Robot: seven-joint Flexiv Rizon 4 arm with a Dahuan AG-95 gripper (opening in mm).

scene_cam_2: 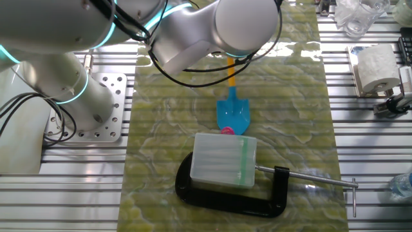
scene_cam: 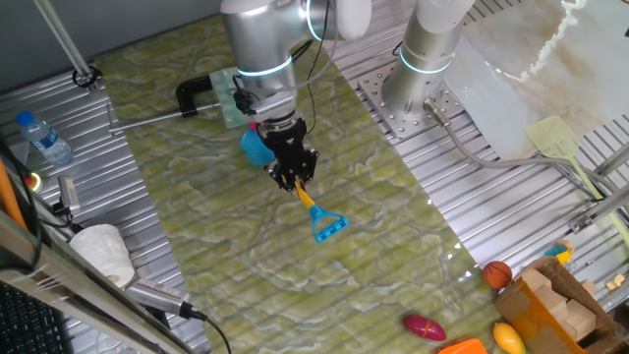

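A toy shovel with a yellow shaft, a blue grip [scene_cam: 330,227] and a blue blade [scene_cam_2: 233,115] is held above the green marbled mat. My black gripper [scene_cam: 299,187] is shut on the yellow shaft, between the grip and the blade. In exterior view 2 the arm hides the gripper, and the blade points toward a translucent box [scene_cam_2: 219,161]. A small pink thing [scene_cam_2: 227,130] shows at the blade's tip, beside the box. Whether the blade touches it cannot be told.
A black clamp [scene_cam_2: 235,203] lies around the box, its screw reaching past the mat's edge. A cardboard box [scene_cam: 555,305], a small basketball [scene_cam: 496,274] and a purple-red toy [scene_cam: 424,326] sit near the front right corner. The mat's middle is clear.
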